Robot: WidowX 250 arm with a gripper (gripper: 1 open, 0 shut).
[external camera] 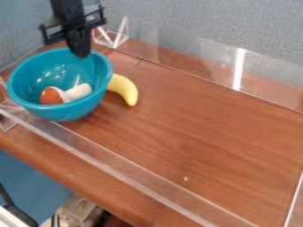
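My black gripper (78, 46) is shut, just above the back rim of a teal bowl (73, 108) at the upper left of the camera view, with nothing seen between its fingers. Inside the bowl lie a red round item (51, 96) and a pale elongated item (74, 92). A banana (126, 90) lies on the wooden table just right of the bowl.
The wooden table (201, 151) is clear across the middle and right. Clear plastic edging runs along its back and front. A grey padded wall (236, 27) stands behind.
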